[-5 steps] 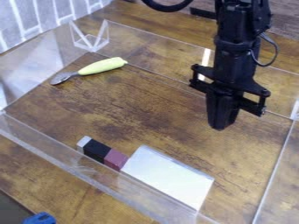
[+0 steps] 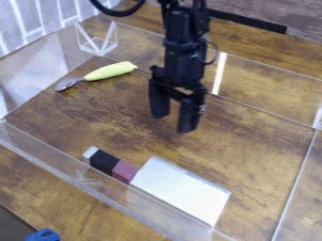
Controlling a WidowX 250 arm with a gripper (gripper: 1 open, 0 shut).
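Note:
My black gripper (image 2: 175, 105) hangs open over the middle of the wooden surface (image 2: 239, 151), slightly blurred, with nothing visible between its fingers. To its left lie a pale yellow-green corn-like object (image 2: 109, 72) and a metal utensil (image 2: 70, 83). Toward the front, a white cleaver-like blade (image 2: 179, 191) lies flat with its black and maroon handle (image 2: 109, 165).
Clear low walls (image 2: 75, 179) enclose the work area. A small white wire-like stand (image 2: 96, 42) is at the back left. A blue object (image 2: 41, 234) sits at the front-left corner. The far right of the surface is clear.
My gripper has moved left from the right side of the surface to the middle. The objects on the surface have not visibly moved.

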